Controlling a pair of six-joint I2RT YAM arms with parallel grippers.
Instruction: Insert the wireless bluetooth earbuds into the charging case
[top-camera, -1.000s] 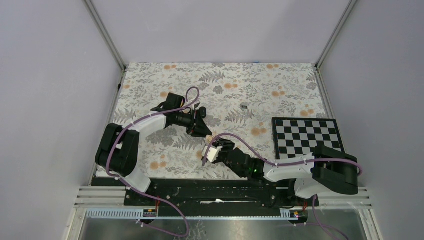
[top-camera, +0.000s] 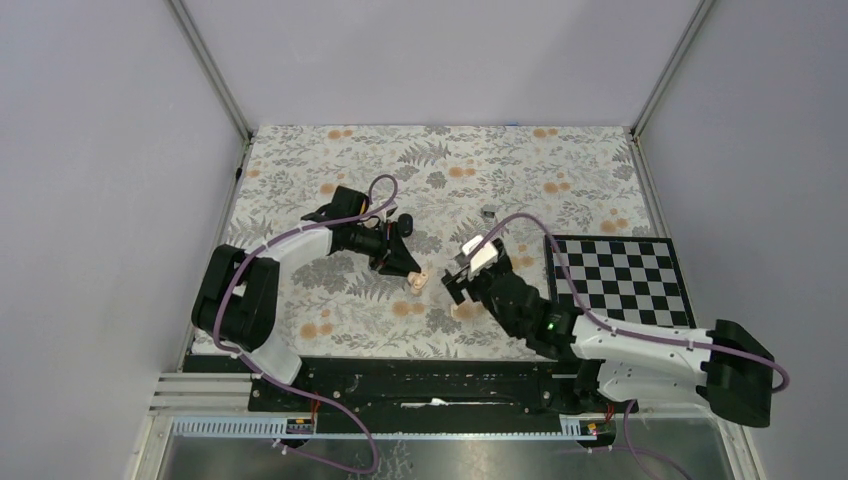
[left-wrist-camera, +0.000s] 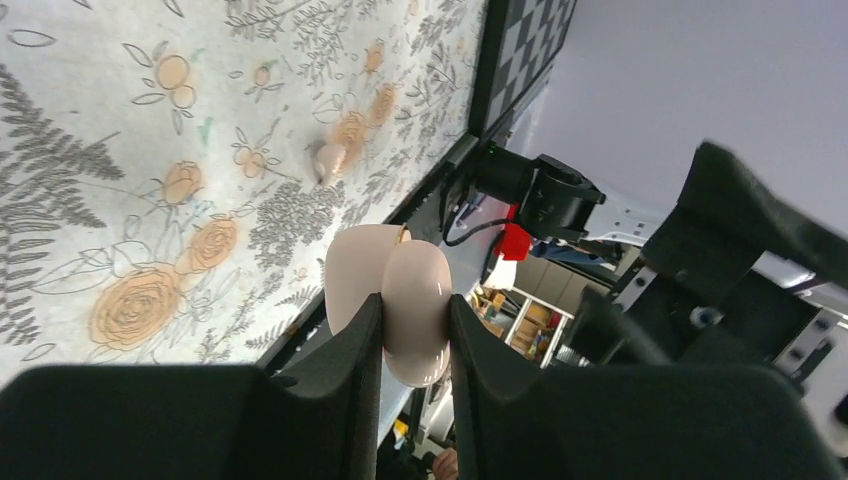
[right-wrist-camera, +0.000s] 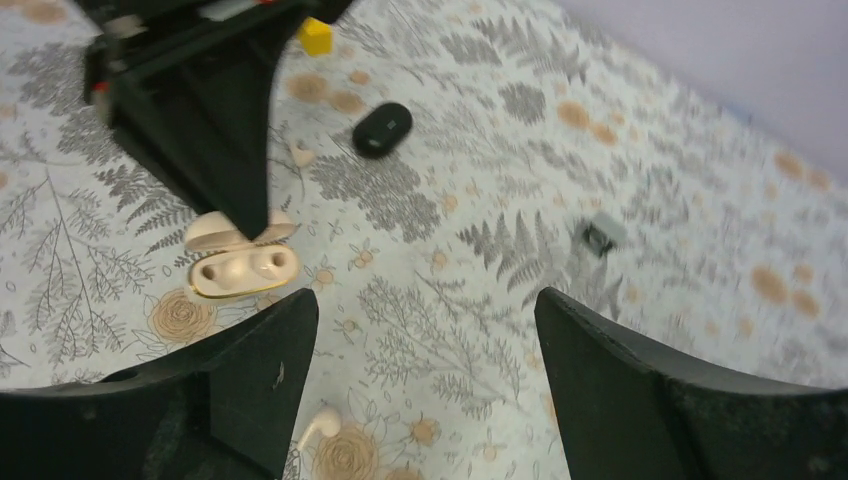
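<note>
My left gripper (top-camera: 408, 272) is shut on the white charging case, which shows its lid raised in the right wrist view (right-wrist-camera: 240, 272), held just above the cloth. A loose white earbud lies on the cloth, also low in the right wrist view (right-wrist-camera: 325, 423). My right gripper is open, right of the case, with nothing between its fingers. A small white piece (right-wrist-camera: 300, 155) lies farther back, near a dark oval object.
The dark oval object (right-wrist-camera: 382, 128) and a small grey block (top-camera: 488, 210) lie behind the grippers. A checkerboard (top-camera: 610, 260) occupies the right side. The back of the flowered cloth is mostly clear.
My right gripper has pulled away from the case, moving right and back, and now stands open. The left arm and the case in its gripper are nearly unchanged.
</note>
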